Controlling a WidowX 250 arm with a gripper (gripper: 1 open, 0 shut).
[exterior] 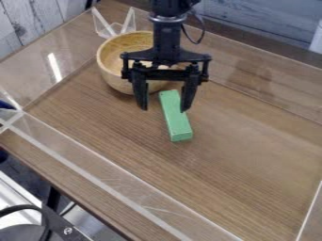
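Observation:
My black gripper (165, 97) reaches down from the top middle, its two fingers open wide. Between and just below them a green block (176, 117) lies lengthwise on the wooden table (239, 160), apart from anything else on it. The fingers straddle the block's upper part without visibly touching it.
A light wooden bowl (116, 48) sits at the upper left, partly behind the gripper, with a white pointed object (115, 21) beyond it. The right and front of the table are bare. A dark cable (38, 220) shows at the bottom left corner.

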